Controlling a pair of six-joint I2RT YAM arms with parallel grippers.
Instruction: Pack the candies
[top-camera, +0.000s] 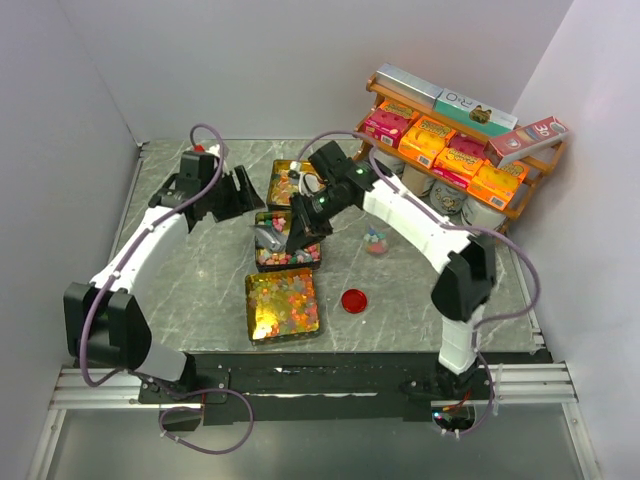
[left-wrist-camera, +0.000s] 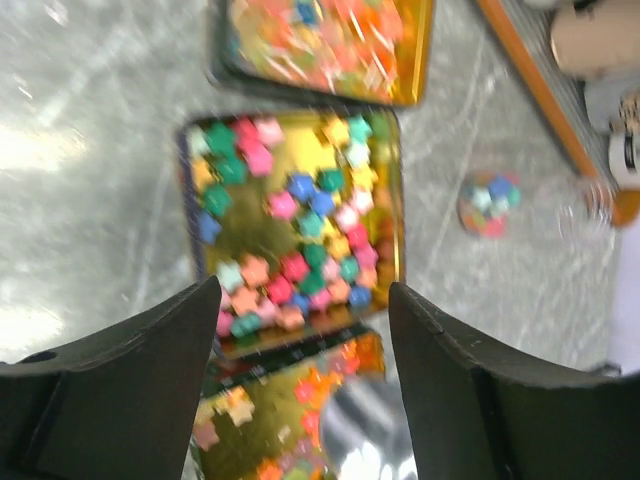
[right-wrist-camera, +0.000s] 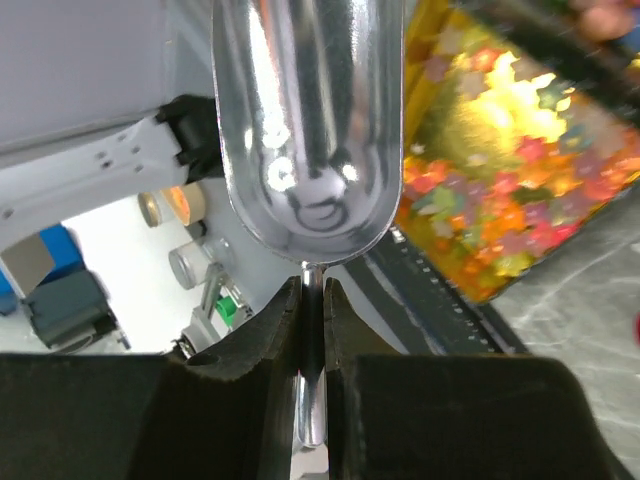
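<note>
A shiny metal scoop (right-wrist-camera: 310, 130) is held by its thin handle in my right gripper; in the right wrist view its bowl looks empty. From above, the scoop (top-camera: 270, 238) lies over the middle tray (top-camera: 260, 262) of star-shaped candies. My left gripper stands open above that tray, nothing between its fingers; from above it is up and left of the tray. The back tray (top-camera: 291, 164) and the front tray (top-camera: 250, 310) also hold candies. Right of the middle tray sits a clear jar (top-camera: 376, 243) with some candies inside.
A red lid (top-camera: 354, 301) lies right of the front tray. At the back right a wooden rack (top-camera: 525, 195) carries boxes, with white canisters (top-camera: 480, 214) beneath. Bare counter (top-camera: 190, 300) shows at the left and right.
</note>
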